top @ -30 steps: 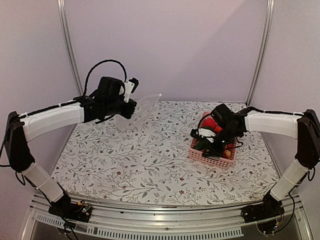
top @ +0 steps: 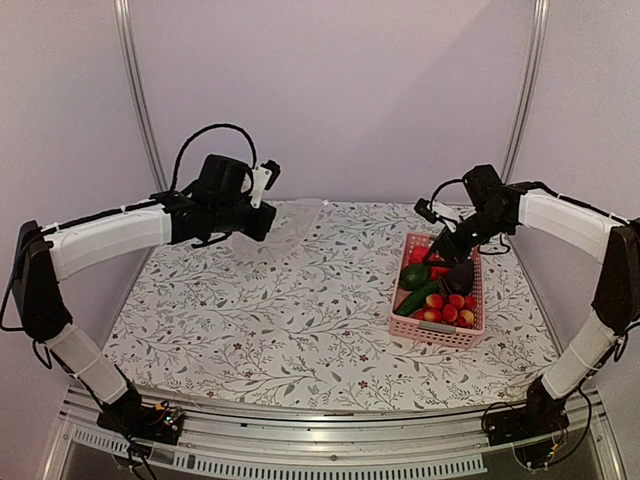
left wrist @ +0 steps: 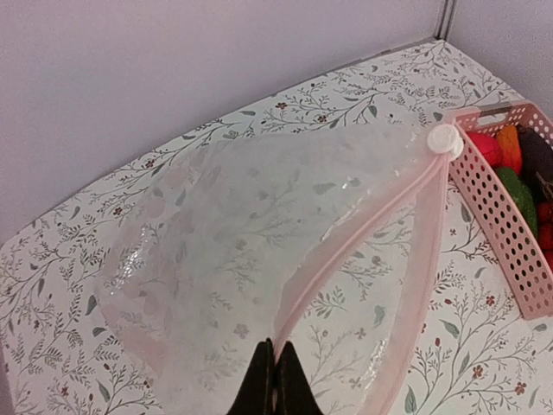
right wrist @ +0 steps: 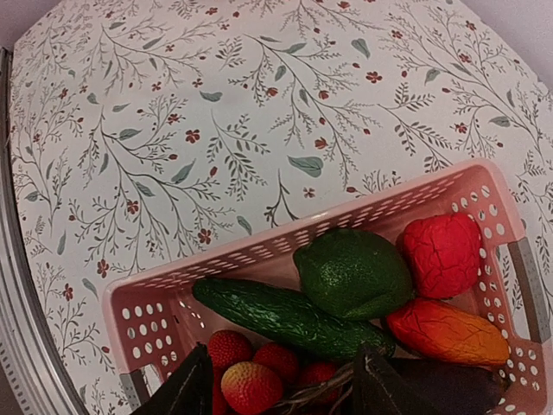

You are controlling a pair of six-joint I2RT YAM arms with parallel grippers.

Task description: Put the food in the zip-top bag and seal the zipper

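Note:
A clear zip top bag [left wrist: 233, 251] with a pink zipper edge hangs from my left gripper, which is shut on its rim. A white round slider [left wrist: 444, 140] shows at the zipper's far end. At the right, the pink basket [top: 398, 322] holds a dimpled green fruit [right wrist: 352, 272], a cucumber [right wrist: 276, 316], a red pepper [right wrist: 441, 252], an orange-red item [right wrist: 448, 330], a dark eggplant [right wrist: 449, 380] and several red-yellow fruits [right wrist: 252, 386]. My right gripper is over the basket, fingers apart; some thin stems show between them, not gripped.
The flower-patterned table [top: 280, 340] is clear in the middle and front. Pale walls close off the back and sides. The basket's raised rim and its grey handles [right wrist: 524, 285] stand around the food.
My right gripper has moved from the basket's front toward its back, uncovering the fruits. The basket has shifted slightly right. The left arm has stayed nearly still, with the bag's free end sinking slightly.

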